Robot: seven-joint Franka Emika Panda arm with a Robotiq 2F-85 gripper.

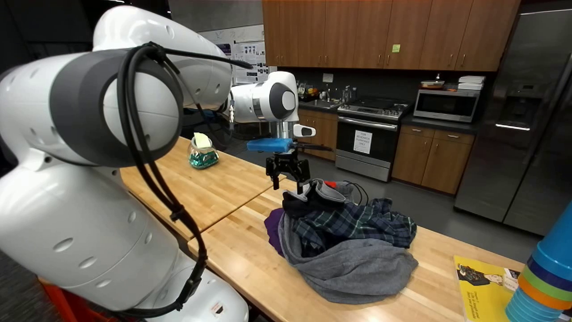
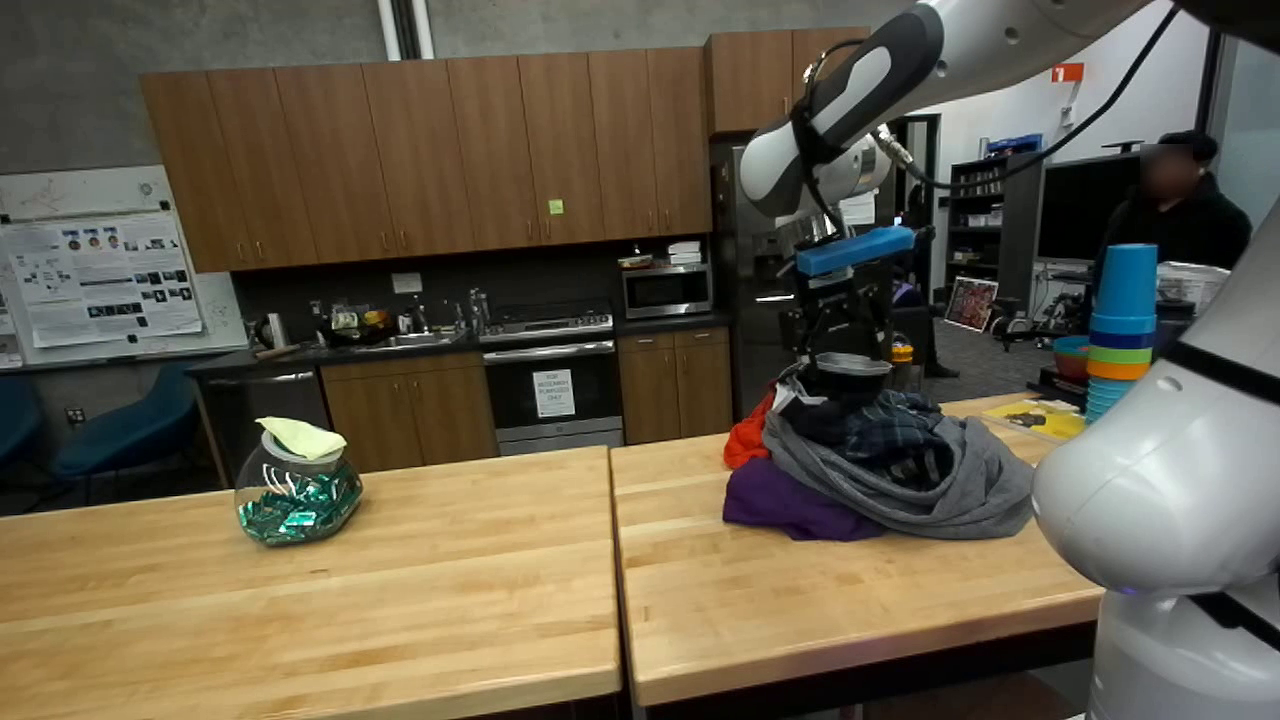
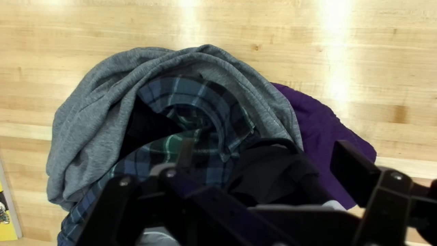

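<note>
A heap of clothes lies on the wooden table: a grey garment, a dark plaid shirt, a purple cloth, a black garment and a bit of red cloth. My gripper points down at the heap's far end, its fingers spread apart and open. In the wrist view the fingers stand wide, with black and purple cloth below the gap. How close the fingertips come to the top black and grey cloth is hard to tell.
On the left table stands a glass jar of green-wrapped items with a yellow paper on top. A yellow book and a stack of coloured cups sit at the right end. Bare wood surrounds the heap's near side.
</note>
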